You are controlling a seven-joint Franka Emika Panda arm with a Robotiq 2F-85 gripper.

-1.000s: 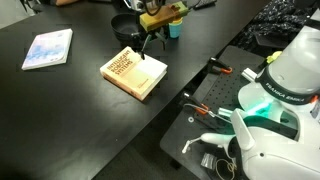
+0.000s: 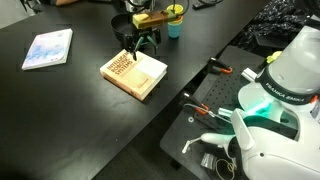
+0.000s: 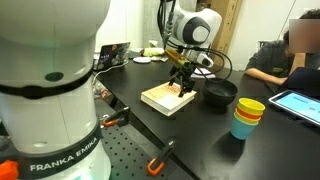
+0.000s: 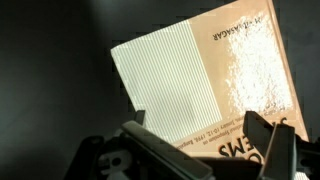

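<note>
A thick book with a cream and orange cover (image 2: 134,74) lies flat on the dark table. My gripper (image 2: 142,46) is over the book's far edge in exterior view 1, pointing down. In exterior view 2 the gripper (image 3: 188,80) hovers close above the same book (image 3: 168,98); whether it touches cannot be told. The wrist view has the book's cover (image 4: 185,85), with printed lettering, filling much of the picture. Dark fingers (image 4: 275,145) stand wide apart there, with no object clamped between them.
Beside the book stands a black bowl (image 3: 219,92), near a stack of yellow and blue cups (image 3: 245,118). A flat white-and-blue item (image 2: 48,48) lies at the table's far left in exterior view 1. Bare table (image 2: 60,115) stretches in front. A person (image 3: 283,55) sits behind the table.
Over the last second my gripper has shifted left and somewhat lower, over the book's far edge. The book, bowl and cups have stayed in place.
</note>
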